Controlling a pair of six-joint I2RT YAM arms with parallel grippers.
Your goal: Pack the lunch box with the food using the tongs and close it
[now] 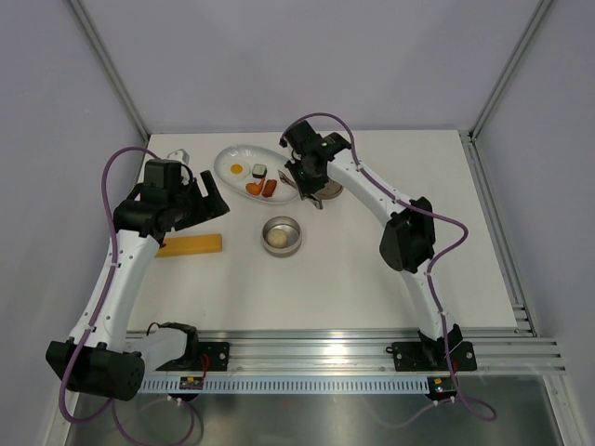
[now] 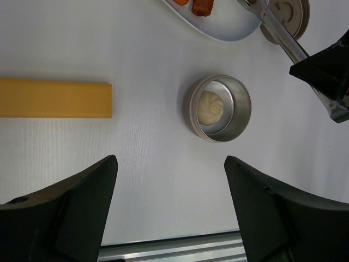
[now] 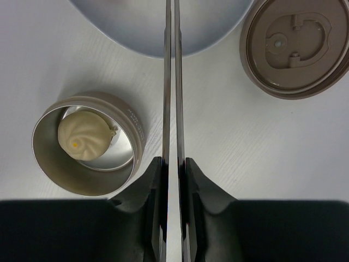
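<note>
A white oval plate (image 1: 237, 153) holds an egg (image 1: 238, 169), a rice piece (image 1: 259, 170), orange food (image 1: 254, 188) and a brown piece (image 2: 202, 6). In front is a steel container (image 2: 242, 109) with a pale bun (image 3: 84, 135) inside. My right gripper is shut on metal tongs (image 3: 166, 93), which reach over the plate's right end. My left gripper stands open at the left side, with nothing between its fingers, over bare table.
A brown lid (image 3: 293, 46) lies right of the plate. A yellow board (image 2: 54, 98) lies at the left. The table's front and right areas are clear.
</note>
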